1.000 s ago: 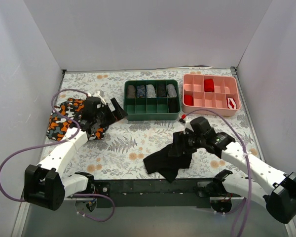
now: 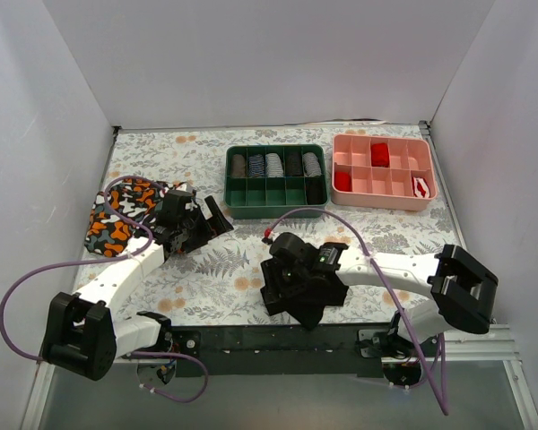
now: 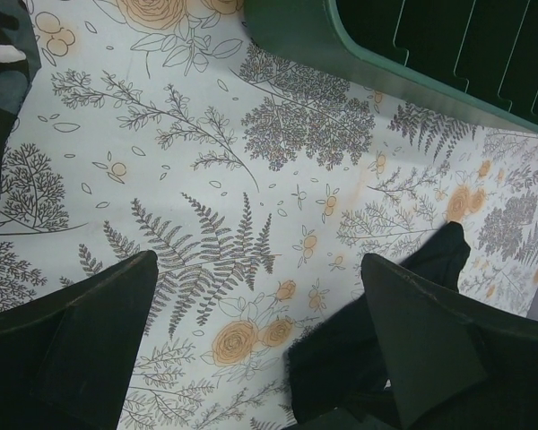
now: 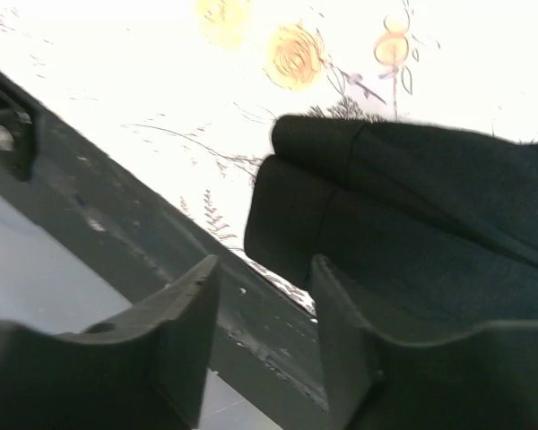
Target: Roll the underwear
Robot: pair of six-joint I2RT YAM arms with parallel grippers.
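Observation:
The black underwear (image 2: 310,305) lies spread near the table's front edge, partly covered in the top view by my right arm. In the right wrist view the dark cloth (image 4: 386,202) shows a fold and a squared edge. My right gripper hangs over its left end, its fingers parted by a moderate gap with no cloth seen between them. Away to the left, my left gripper (image 2: 217,218) stands open and empty over bare tablecloth. The left wrist view shows part of the underwear (image 3: 341,358) beyond that gripper's right finger.
A green divided box (image 2: 275,212) with rolled items stands at the back middle, close to my left gripper. The pink divided box (image 2: 381,199) is right of it. A patterned orange and black cloth (image 2: 108,224) lies at the left.
My right arm has swung left and toward the front, from the underwear's right part to over its left end. The left arm has shifted barely; the underwear looks much the same.

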